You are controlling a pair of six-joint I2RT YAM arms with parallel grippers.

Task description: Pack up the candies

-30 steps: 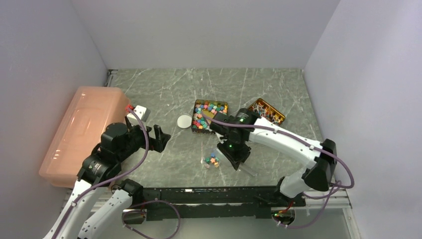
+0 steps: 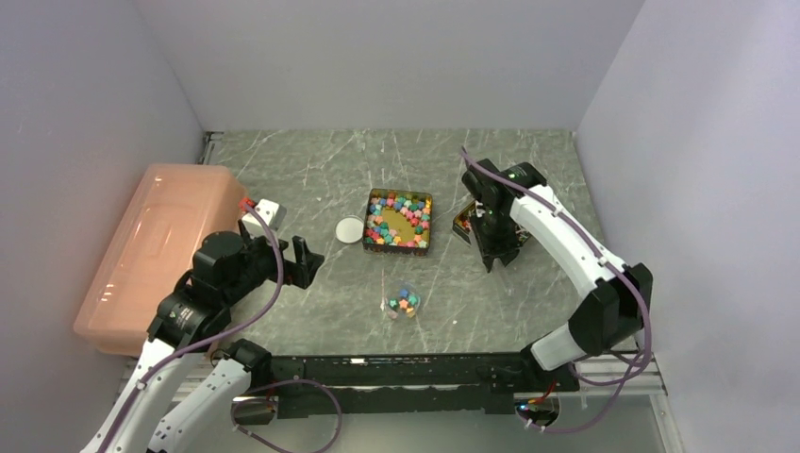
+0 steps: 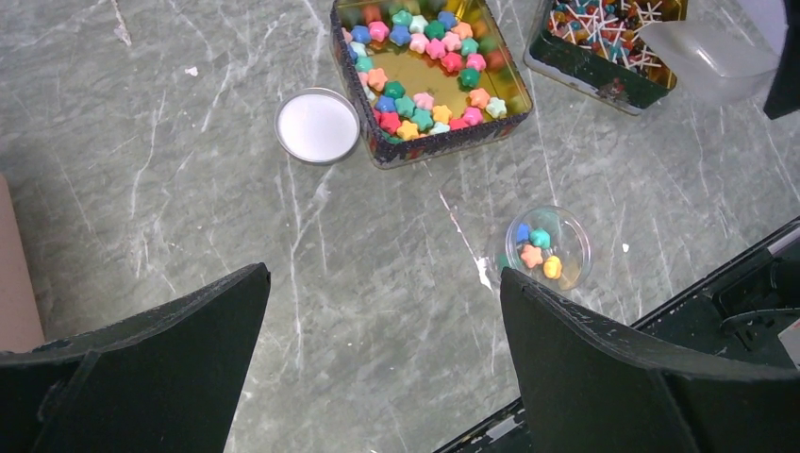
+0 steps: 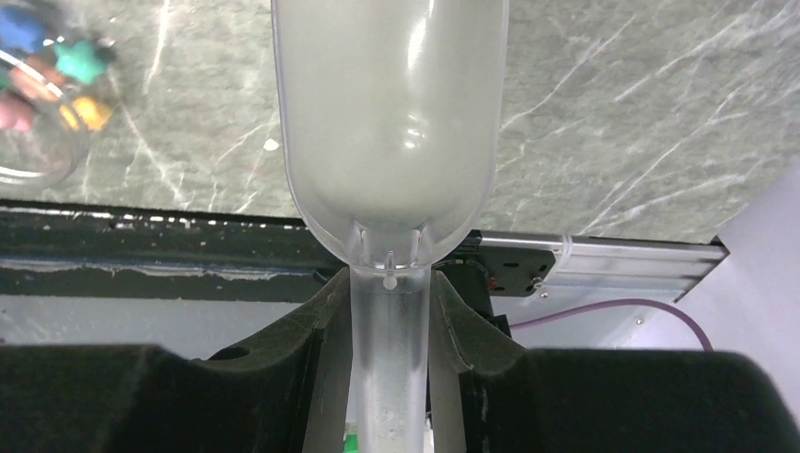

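My right gripper is shut on the handle of a clear plastic scoop (image 4: 391,123); no candy shows in its bowl. In the top view that gripper hangs over the right side, partly covering the lollipop tin. Star candies (image 3: 415,118) of many colours lie around the edges of a square tin (image 3: 453,143), its gold floor bare in the middle. A clear round jar (image 3: 583,247) holds several stars and stands in front of the tin. Left of the tin lies a round lid (image 3: 319,125). My left gripper is open and empty, off to the left.
A second tin (image 3: 604,92) with lollipops stands to the right, under the right arm. A large translucent orange box (image 2: 156,255) takes up the left side. The back of the table (image 2: 311,160) is clear.
The right arm has swung right and back with the scoop, from near the jar to the lollipop tin, which it now partly hides. The left arm has stayed still.
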